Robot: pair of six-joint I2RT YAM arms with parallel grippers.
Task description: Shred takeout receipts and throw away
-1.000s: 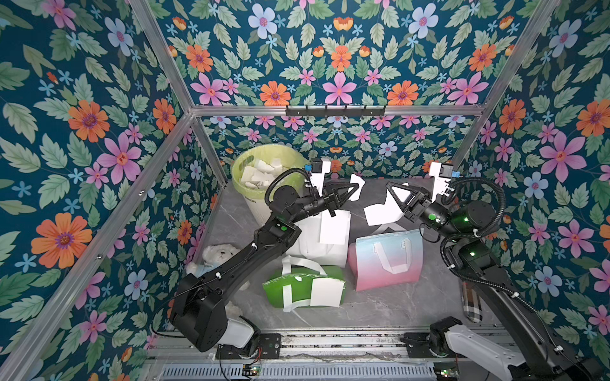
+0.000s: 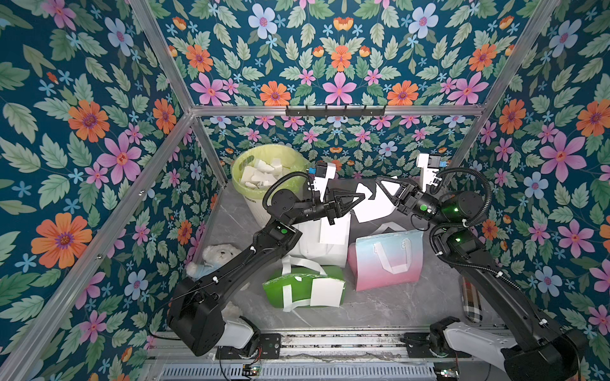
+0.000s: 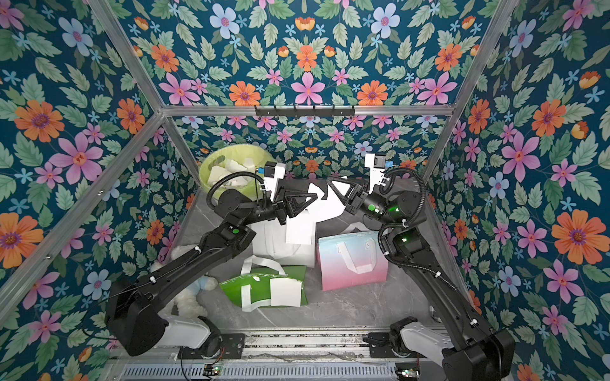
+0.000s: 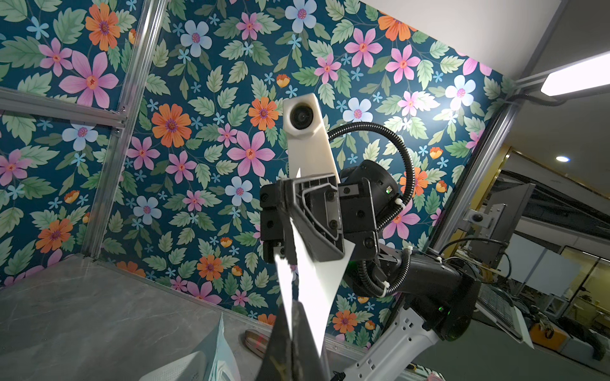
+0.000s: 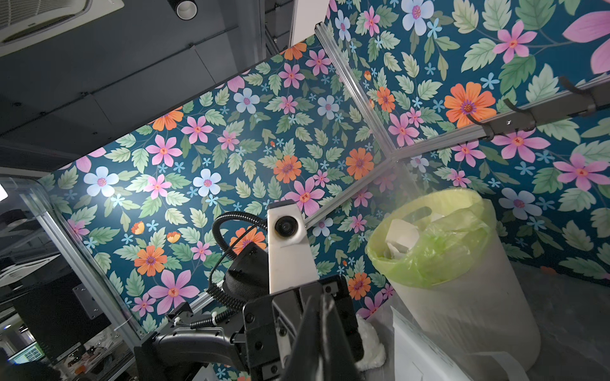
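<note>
My left gripper (image 2: 362, 196) is shut on a small white receipt piece (image 2: 364, 189) that sticks up past its tips. Close by on the right, my right gripper (image 2: 379, 181) is shut on a larger white receipt piece (image 2: 375, 208), which hangs down toward the left; its torn sheet (image 4: 314, 285) also shows in the left wrist view. The two pieces nearly meet or overlap; I cannot tell if they touch. A yellow-green lined bin (image 5: 470, 298) at the back left holds several paper scraps (image 2: 260, 172). Other receipts lie on the white bag (image 2: 335, 227) and the green bag (image 2: 326, 292).
A pink-and-blue bag (image 2: 389, 260) stands below the right gripper. A plush toy (image 2: 220, 254) lies at the left, partly behind the left arm. Grey tabletop at the front right has a brown plaid case lying on it.
My right gripper has moved left with its larger piece, closing the gap to the left gripper. The left gripper has shifted toward the front, carrying its small piece.
</note>
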